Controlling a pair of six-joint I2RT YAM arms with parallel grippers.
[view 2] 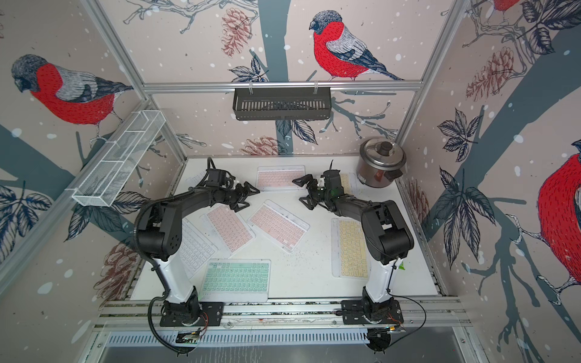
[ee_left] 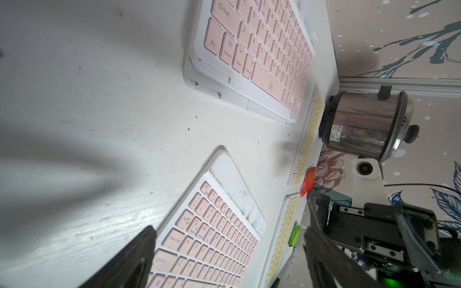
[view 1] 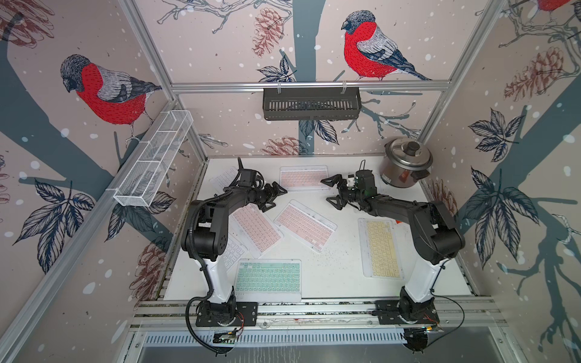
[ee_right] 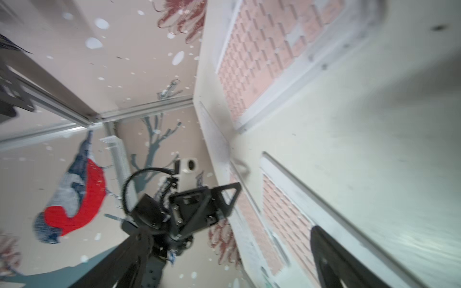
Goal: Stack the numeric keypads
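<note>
A pink keypad (view 1: 305, 225) lies askew in the middle of the table. Behind it, another pink keypad (view 1: 303, 178) rests square to the back edge; in the left wrist view its body (ee_left: 259, 57) has a thick side edge, perhaps two layers. To the left lies a third pink one (view 1: 259, 230). Both grippers are open and empty: the left (view 1: 276, 197) at the upper left of the middle keypad, apart from it, and the right (view 1: 329, 191) to its upper right, near the back pink keypad's right end. The right wrist view is blurred.
A green keypad (view 1: 268, 278) lies at the front, a white one (view 2: 192, 248) at left, a yellow one (view 1: 380, 248) at right. Another yellow keypad (view 2: 348, 181) is partly behind the right arm. A pot (view 1: 406, 162) stands back right. The front middle is free.
</note>
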